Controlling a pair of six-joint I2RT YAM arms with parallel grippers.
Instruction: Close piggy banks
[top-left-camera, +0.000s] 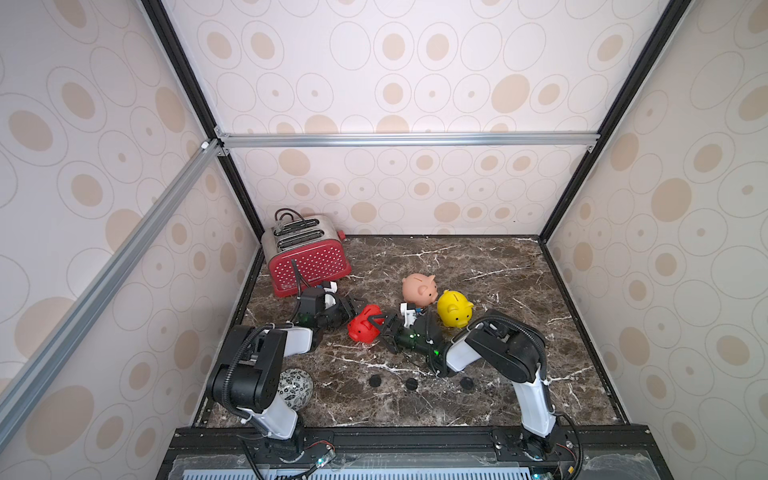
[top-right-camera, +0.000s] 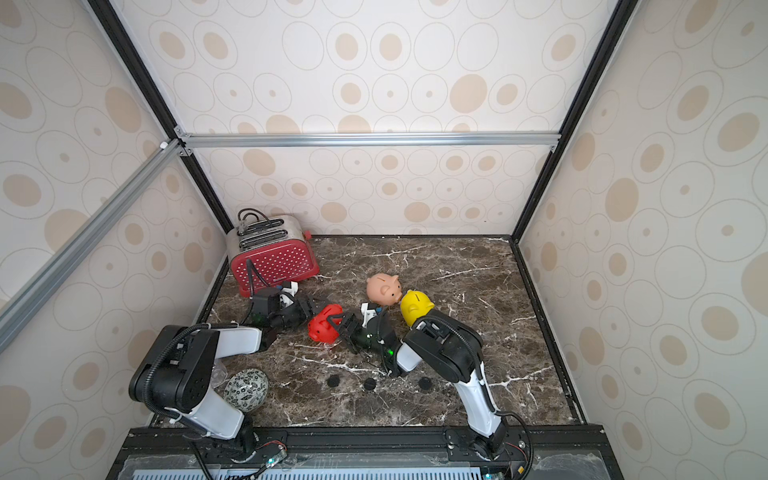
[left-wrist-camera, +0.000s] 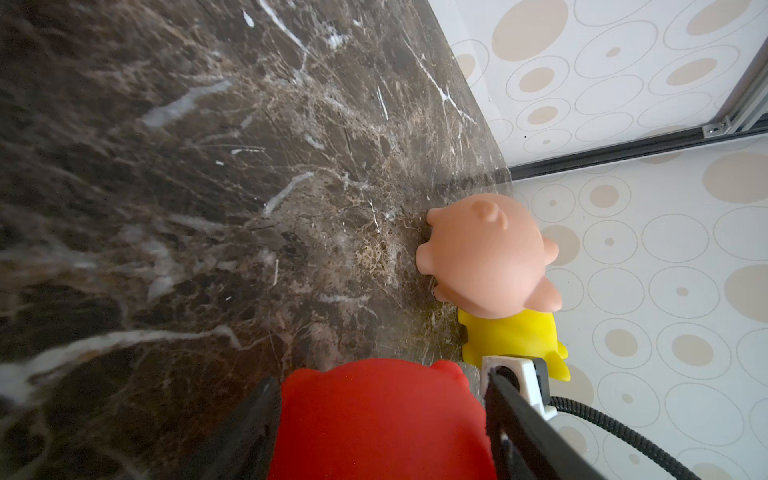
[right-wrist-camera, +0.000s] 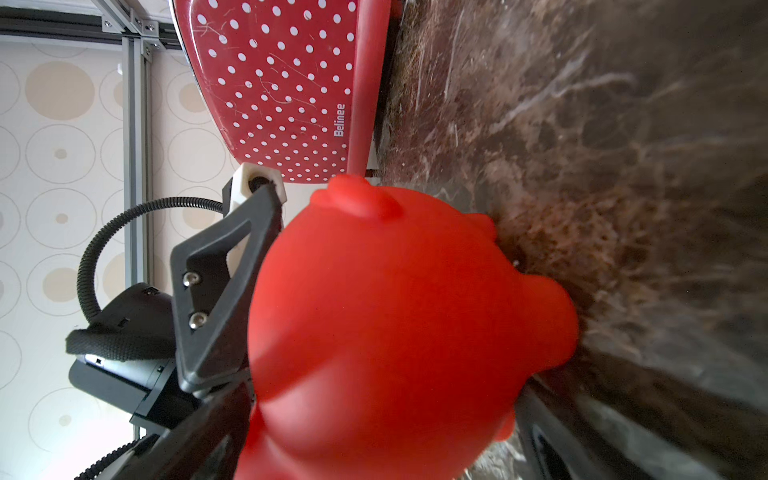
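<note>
Three piggy banks rest on the marble floor: a red one (top-left-camera: 364, 326) between my two grippers, a pink one (top-left-camera: 419, 289) behind it and a yellow one (top-left-camera: 455, 309) at its right. My left gripper has its fingers parted around the red pig, which fills the lower middle of the left wrist view; contact is unclear. My right gripper stands open, its fingers either side of the red pig's body at the lower edge of the right wrist view. The red pig's underside is hidden.
A red dotted toaster (top-left-camera: 308, 264) stands behind my left gripper. A patterned round object (top-right-camera: 246, 390) lies near the left arm's base, with several black discs (top-left-camera: 411, 385) at the front. The back right of the floor is clear.
</note>
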